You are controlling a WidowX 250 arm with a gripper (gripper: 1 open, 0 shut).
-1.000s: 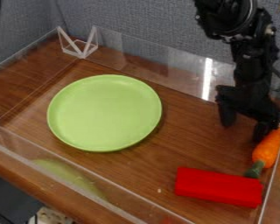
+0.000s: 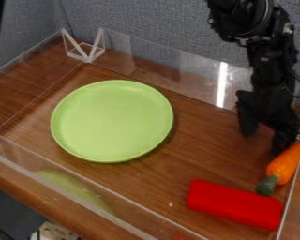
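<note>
The black arm hangs down at the right, its gripper [image 2: 268, 120] low over the wooden floor at the back right; whether its fingers are open or shut is hard to tell against the dark body. Just in front of it an orange carrot [image 2: 283, 165] with a green top lies along the right wall, close to the gripper. A red block [image 2: 234, 202] lies at the front right. A light green plate [image 2: 112, 121] rests on the left half of the floor.
Clear plastic walls surround the workspace, with a white bracket [image 2: 83, 49] at the back left corner. Bare wood [image 2: 190, 164] lies between plate, carrot and block. Grey padded walls stand behind.
The gripper has shifted very slightly; the plate stays where it was, but the carrot and red block have moved slightly.
</note>
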